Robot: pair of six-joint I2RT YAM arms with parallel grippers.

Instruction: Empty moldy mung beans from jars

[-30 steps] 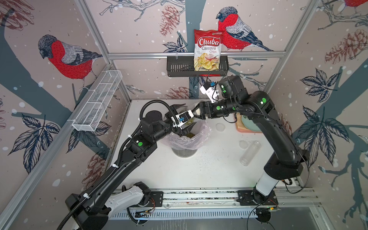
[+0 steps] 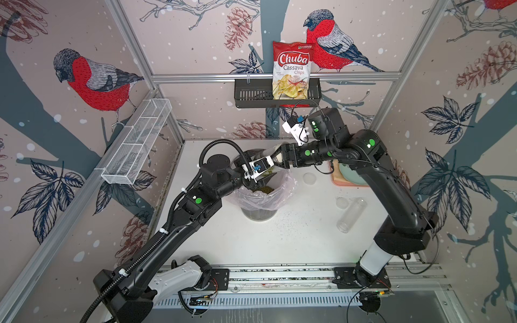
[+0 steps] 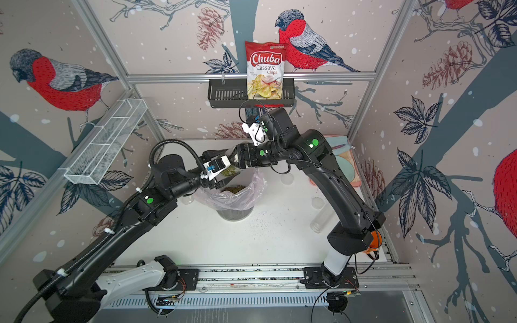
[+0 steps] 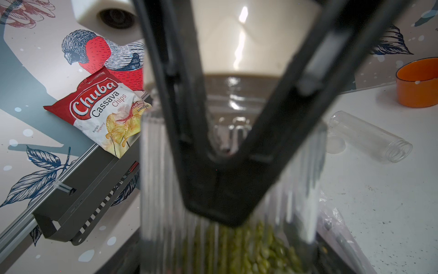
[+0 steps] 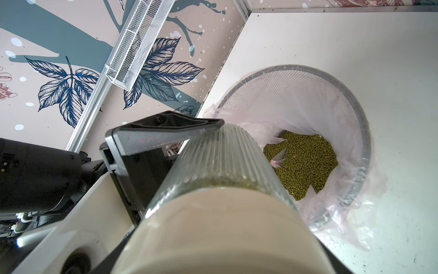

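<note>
A ribbed clear jar with green mung beans and a cream lid is held between my two arms above the lined bin, which holds a heap of mung beans. My left gripper is at the jar's body; its fingers are mostly hidden, so its grip is unclear. My right gripper is at the lid end, with dark fingers along the jar; whether it is closed on it is hard to tell.
An empty clear jar lies right on the table near loose round lids. A tray with plate is behind them, an orange cup at right. A chips shelf is at the back. The front table is fairly clear.
Both arms have shifted very slightly; the jar remains between them over the bin.
</note>
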